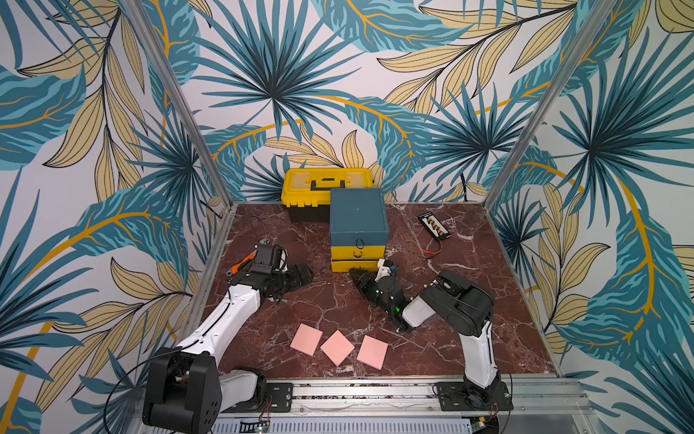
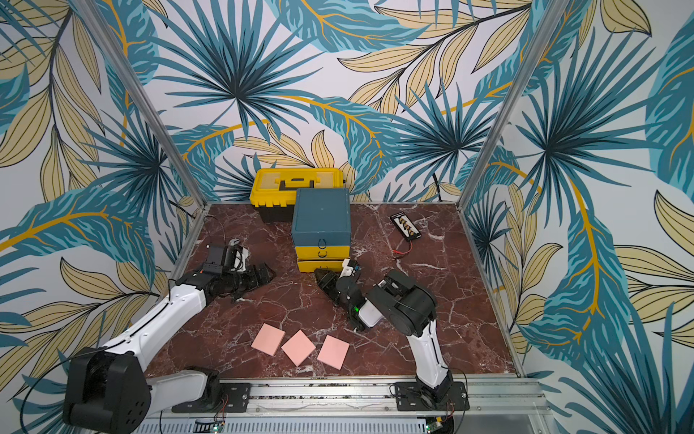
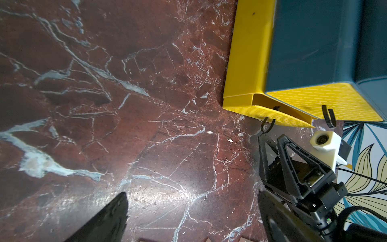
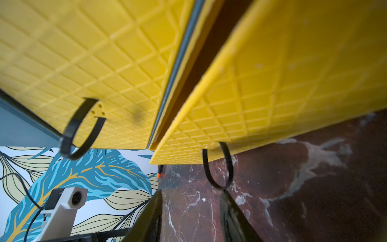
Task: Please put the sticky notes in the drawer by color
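Three pink sticky note pads (image 1: 305,338) lie on the front of the table. A drawer cabinet (image 1: 357,215) has a blue top and yellow drawers; in the right wrist view the lower drawer (image 4: 282,80) stands slightly out, with a black ring handle (image 4: 229,165). My right gripper is open at that lower drawer, its fingertips just by the handle, nothing held. My left gripper is open over bare table, left of the cabinet and facing it.
A yellow toolbox (image 1: 307,188) stands behind the cabinet at the left. A black packaged item (image 1: 433,225) with red wires lies at the back right. An orange-handled tool (image 1: 238,266) lies near the left arm.
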